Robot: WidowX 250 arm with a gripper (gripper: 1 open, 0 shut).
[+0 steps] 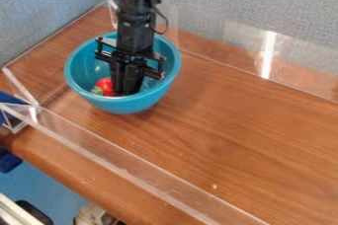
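A blue bowl (pixel 162 89) sits on the wooden table (pixel 231 140) near the back left. My black gripper (pixel 125 83) reaches down into it from above. A small red round object (pixel 103 86) with some pale green lies in the bowl beside the fingertips, partly hidden by the gripper. Whether anything is between the fingers is hard to see.
Clear plastic walls edge the table at the back and front left. A blue item (pixel 12 113) is at the far left edge. The table's right side is clear.
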